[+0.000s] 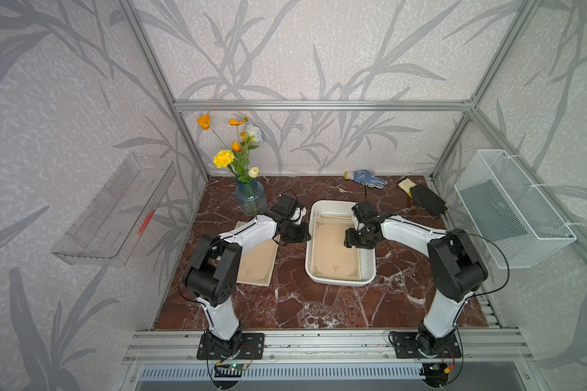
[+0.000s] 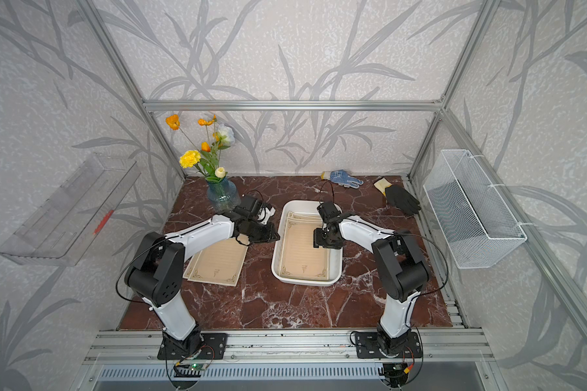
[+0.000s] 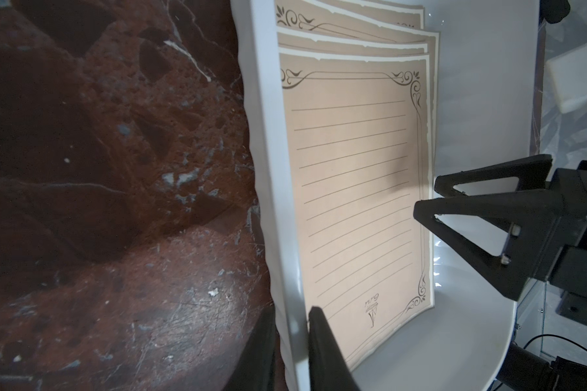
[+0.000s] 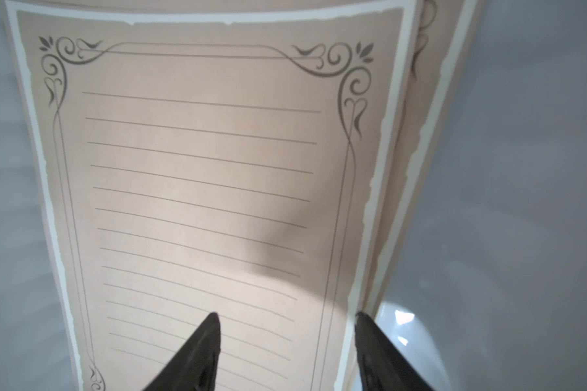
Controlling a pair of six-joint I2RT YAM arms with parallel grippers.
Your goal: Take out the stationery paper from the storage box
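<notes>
A white storage box (image 1: 369,273) stands mid-table with a slightly fanned stack of lined, scroll-bordered stationery paper (image 3: 355,195) inside. My left gripper is at the box's left rim (image 3: 274,176), one finger on each side of the wall; whether it clamps the rim cannot be told. Above the paper, near the stack's right edge in the right wrist view, my right gripper is open with nothing between its fingers. More stationery paper (image 1: 254,267) lies on the table left of the box, partly covered by the left arm.
A blue glass vase (image 1: 251,198) with flowers stands behind the left arm. Gloves (image 1: 366,178) lie along the back edge. Wire and clear baskets hang at the sides. The table's front strip is free.
</notes>
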